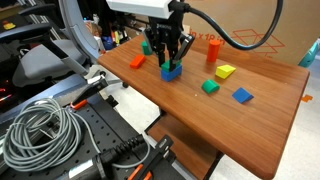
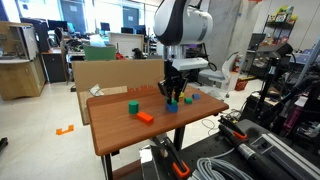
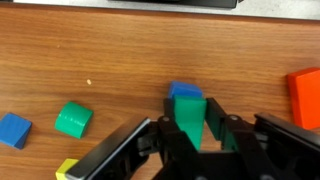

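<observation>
On the wooden table (image 1: 229, 126), a blue block (image 1: 171, 75) stands with a green block (image 3: 190, 118) on top of it. My gripper (image 1: 172, 62) is down over this stack, its fingers on either side of the green block. In the wrist view the blue block (image 3: 184, 89) shows just beyond the green one, below it. The fingers are narrowed around the green block; whether both pads press on it cannot be made out. Their lower contact is hidden.
Right of the stack in exterior view 1 lie a green piece (image 1: 210, 87), a yellow block (image 1: 225, 71) and a blue block (image 1: 242, 95). An orange cylinder (image 1: 213, 51) stands behind. An orange block (image 1: 137, 61) lies to the left. The table's near right corner is clear.
</observation>
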